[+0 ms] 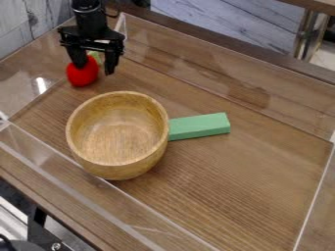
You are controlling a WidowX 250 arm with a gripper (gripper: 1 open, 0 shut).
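Note:
My gripper (pixel 93 51) is at the top left, its dark fingers lowered around or just over a red round object (pixel 82 74). A small yellowish-green item (pixel 98 58) is partly hidden behind the gripper. Whether the fingers touch or hold the red object is unclear at this size.
A large wooden bowl (pixel 117 145) fills the lower left middle. A green block (pixel 199 125) lies to its right. The right half of the wooden surface (pixel 242 181) is mostly bare, with a pale wall along the top left.

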